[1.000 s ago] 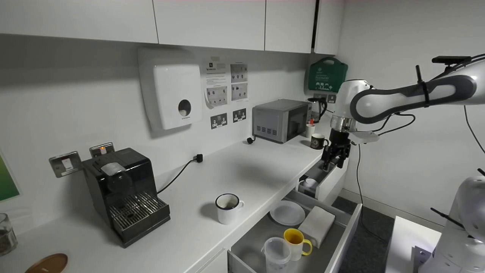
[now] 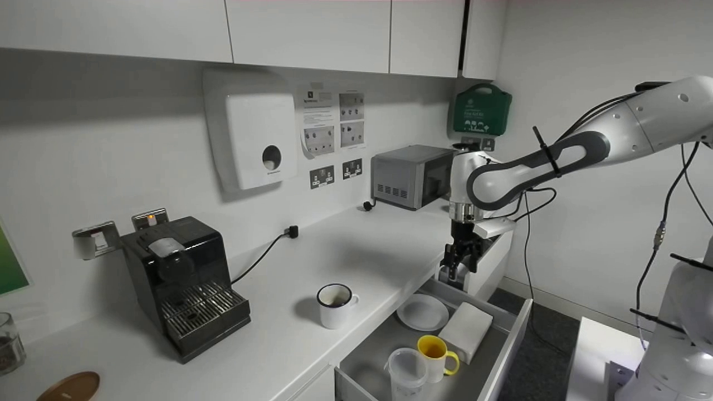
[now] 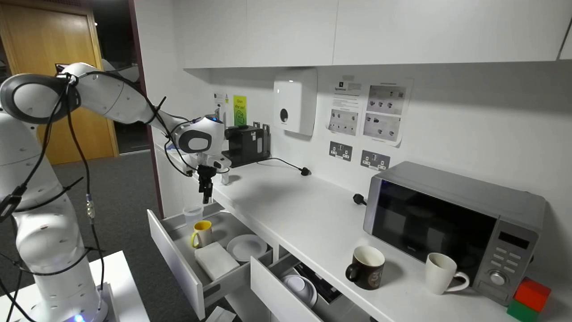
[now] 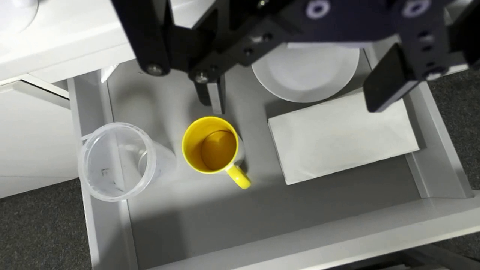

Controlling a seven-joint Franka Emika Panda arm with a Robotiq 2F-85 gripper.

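Observation:
My gripper is open and empty, hanging above the pulled-out drawer point(image 4: 279, 238). Below it in the wrist view, a yellow-lined mug point(image 4: 219, 150) stands upright, its handle toward the drawer front. Left of the mug is a clear plastic tub point(image 4: 117, 161); to its right lies a white flat packet point(image 4: 344, 135). A white plate point(image 4: 310, 74) rests farther back, partly covered by my gripper. In the first exterior view the gripper point(image 2: 461, 270) is over the drawer's far end, well above the mug point(image 2: 433, 357).
On the counter point(image 2: 281, 334) stand a white dark-rimmed mug point(image 2: 336, 307), a coffee machine point(image 2: 184, 280) and a microwave point(image 3: 456, 225). A dark mug point(image 3: 366, 268) and a white mug point(image 3: 442, 273) are near the microwave. A second drawer point(image 3: 279, 295) beside the first is also pulled out.
My arm has swung left in the first exterior view, and the gripper has come lower, from above the second drawer toward the drawer with the yellow mug. The drawer's contents have not moved.

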